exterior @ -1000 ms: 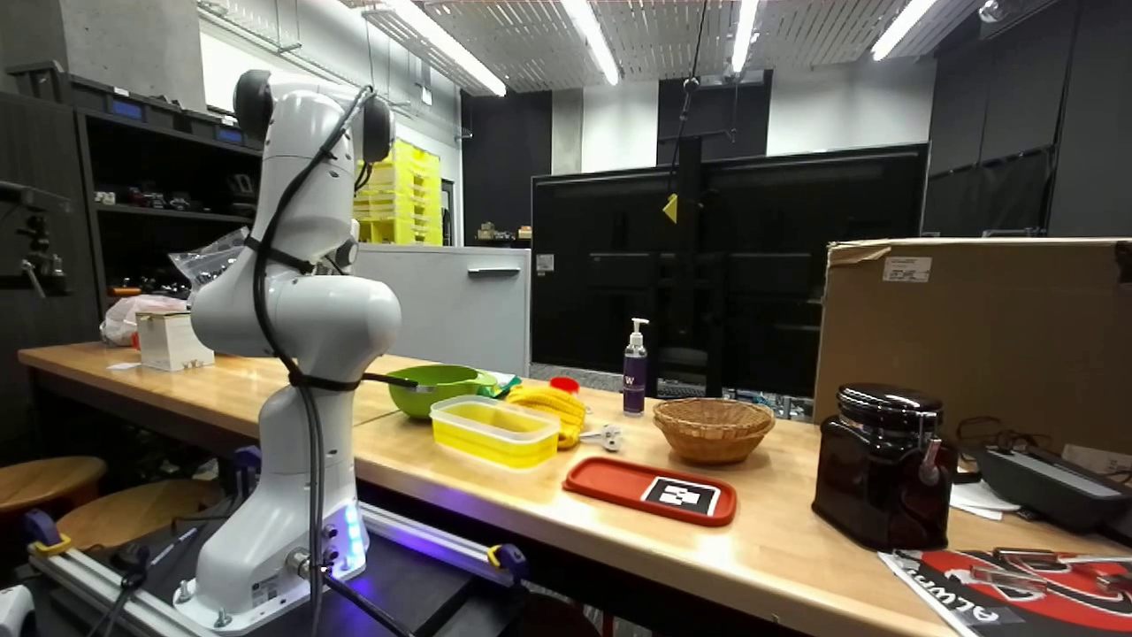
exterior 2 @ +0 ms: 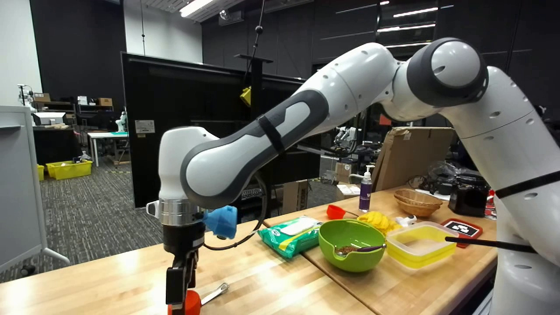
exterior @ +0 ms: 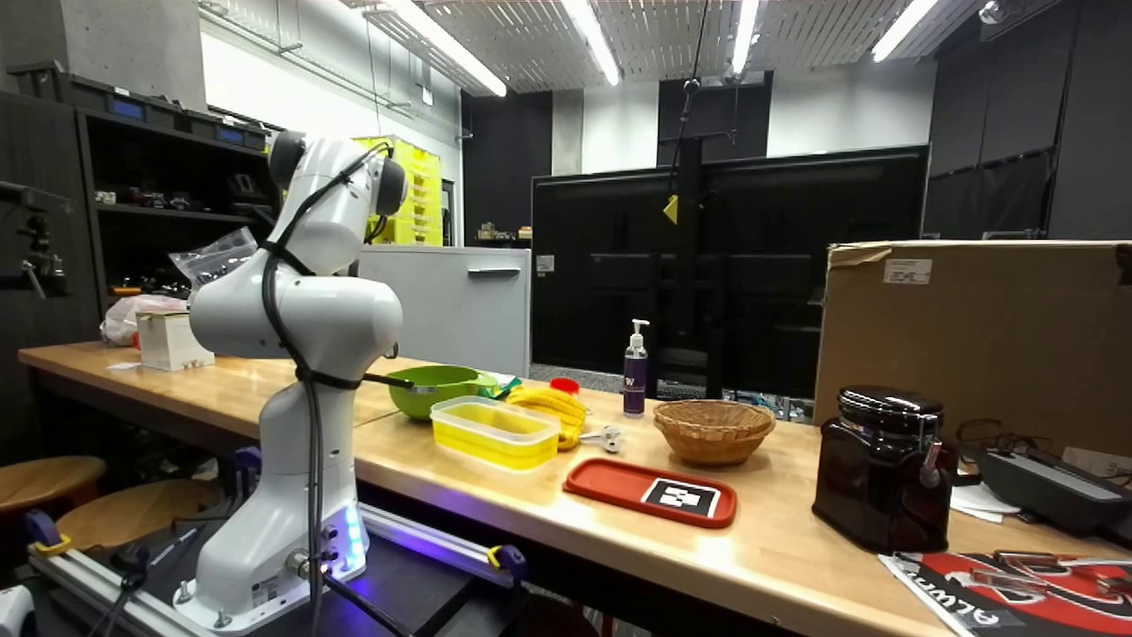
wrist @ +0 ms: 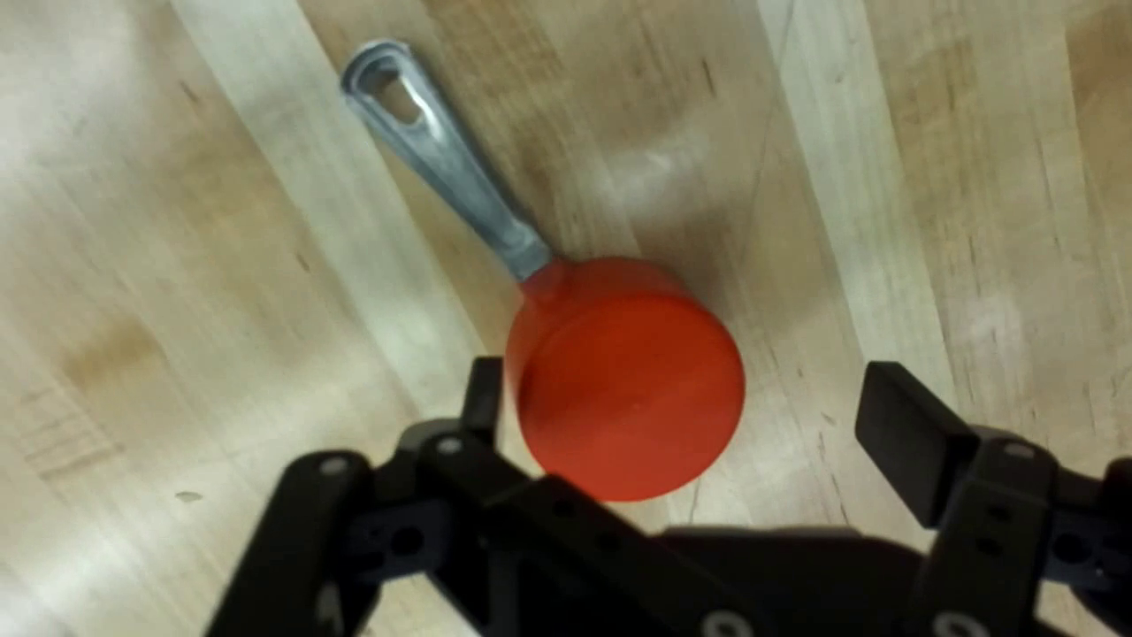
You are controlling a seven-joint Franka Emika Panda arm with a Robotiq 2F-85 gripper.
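Note:
A red measuring cup [wrist: 633,387] with a grey metal handle [wrist: 451,165] lies on the wooden table, its flat round face toward the wrist camera. My gripper is open over it, the left finger close beside the cup's wall and the right finger well clear of it. Nothing is held. In the second exterior view the gripper [exterior 2: 181,304] points straight down at the cup [exterior 2: 193,302], low over the table; its fingertips are partly cut off by the frame's lower edge. In the first exterior view my arm hides the gripper and this cup.
Toward the robot's base stand a green bowl [exterior 2: 341,231] with brown contents and a spoon, a yellow container [exterior 2: 420,257], green wipes [exterior 2: 290,236] and another red cup [exterior 2: 336,211]. A basket [exterior: 714,430] and a red tray [exterior: 649,490] lie farther along. Table around the cup is clear.
In the first exterior view the arm's upper part has come down and tilted away to the right. The objects on the table there have not moved.

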